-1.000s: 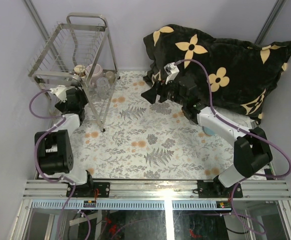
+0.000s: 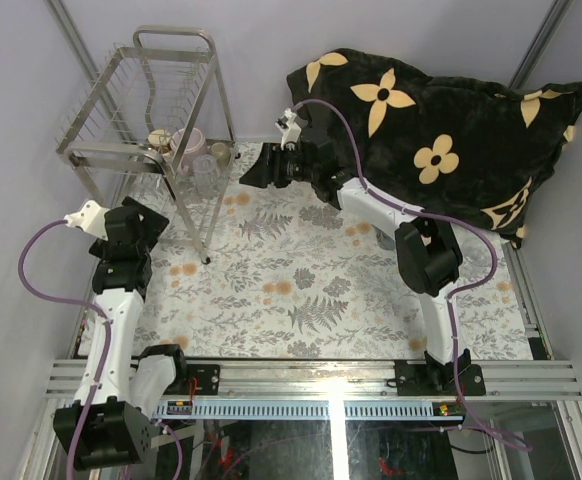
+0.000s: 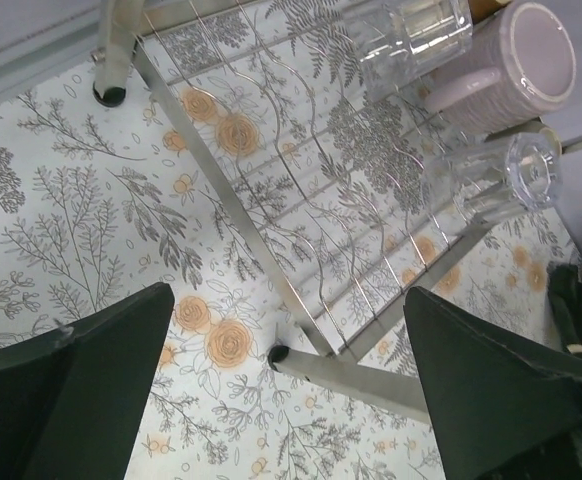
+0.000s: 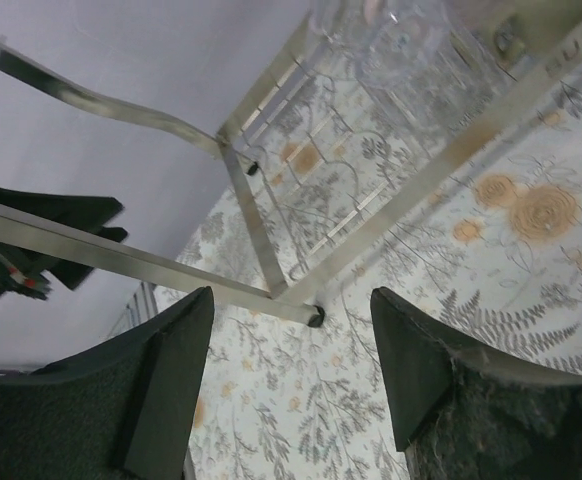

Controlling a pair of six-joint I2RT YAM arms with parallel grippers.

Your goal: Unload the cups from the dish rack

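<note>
The metal dish rack (image 2: 211, 60) stands at the back left, holding a pink mug (image 3: 531, 60), clear glasses (image 3: 401, 45) and tan cups (image 2: 221, 150) on its lower tier. My left gripper (image 2: 128, 222) is open at the rack's front left, its fingers empty above the lower tier's near part in its wrist view. My right gripper (image 2: 269, 166) hangs to the right of the rack, fingers apart with nothing between them; in its wrist view the rack's rails and glasses (image 4: 411, 70) are ahead.
A black flowered cushion (image 2: 431, 120) fills the back right, with something partly hidden under the right arm. The middle and front of the patterned mat (image 2: 291, 290) are clear.
My left gripper has drawn back toward the front, away from the rack. My right gripper has moved left and toward the back, closer to the rack.
</note>
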